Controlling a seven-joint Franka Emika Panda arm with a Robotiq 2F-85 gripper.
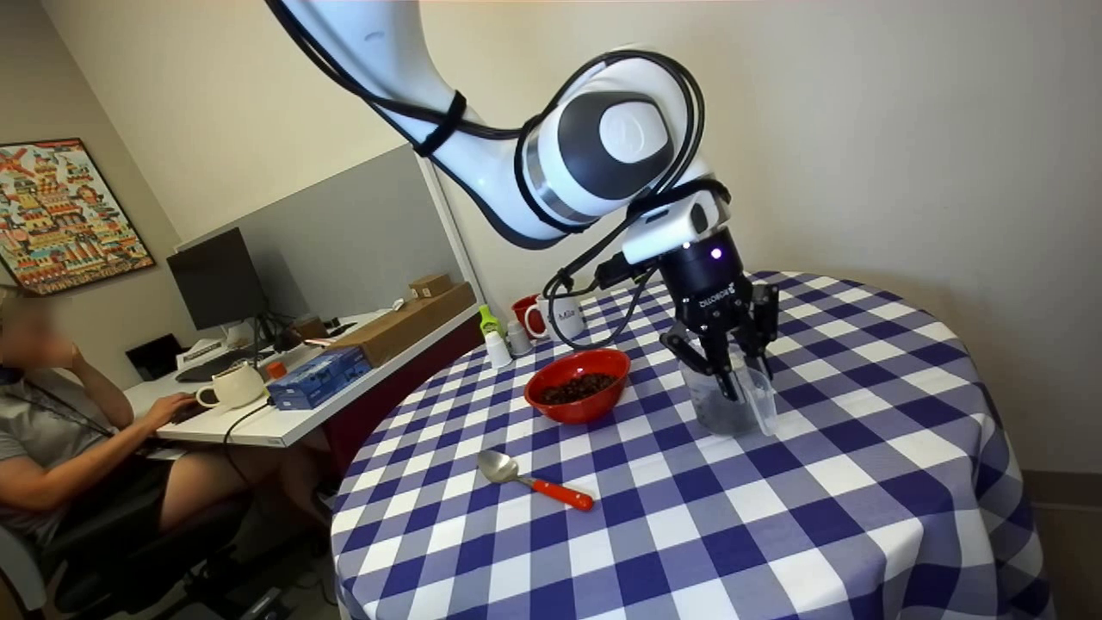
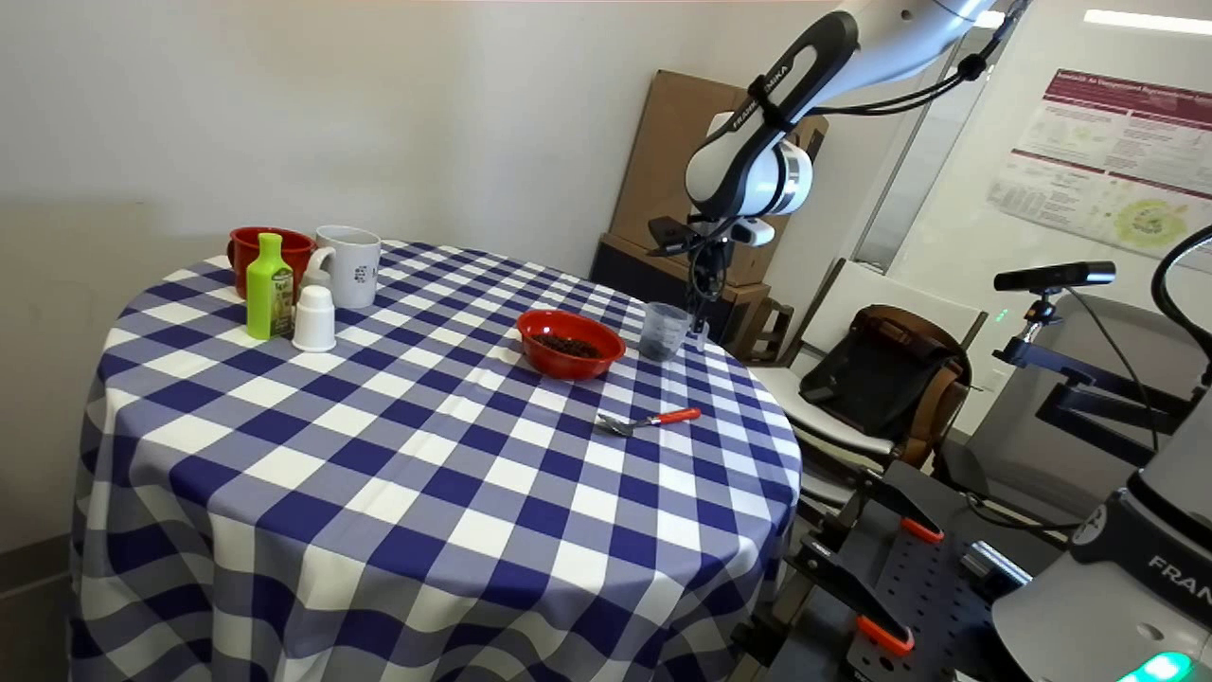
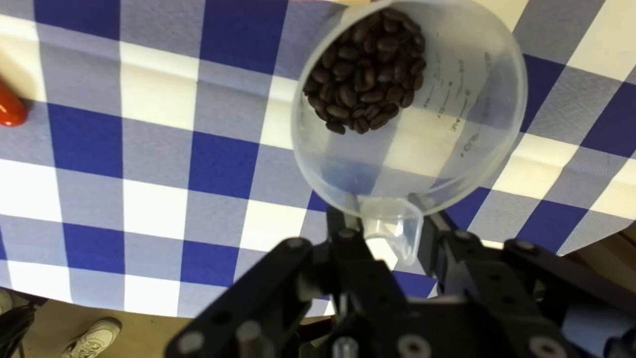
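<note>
A clear plastic measuring cup [image 3: 477, 128] stands on the checkered cloth, with dark coffee beans [image 3: 369, 68] heaped at one side of its bottom. Its clear handle [image 3: 391, 223] lies between the fingers of my gripper, which stand part open with narrow gaps beside it. In exterior view 1 my gripper [image 1: 748, 381] reaches down at the cup [image 1: 723, 410], partly covering it. A red bowl [image 1: 609, 391] holding more beans [image 1: 578, 388] sits to the cup's left. In exterior view 2 the cup [image 2: 662, 331] is near the table's far right edge; the fingertips are hard to make out there.
A spoon with a red handle [image 1: 563, 494] lies in front of the bowl. White and red mugs, a green bottle [image 2: 269, 286] and white shakers [image 2: 314, 319] cluster at the other end. Open checkered cloth [image 2: 454, 455] covers much of the table.
</note>
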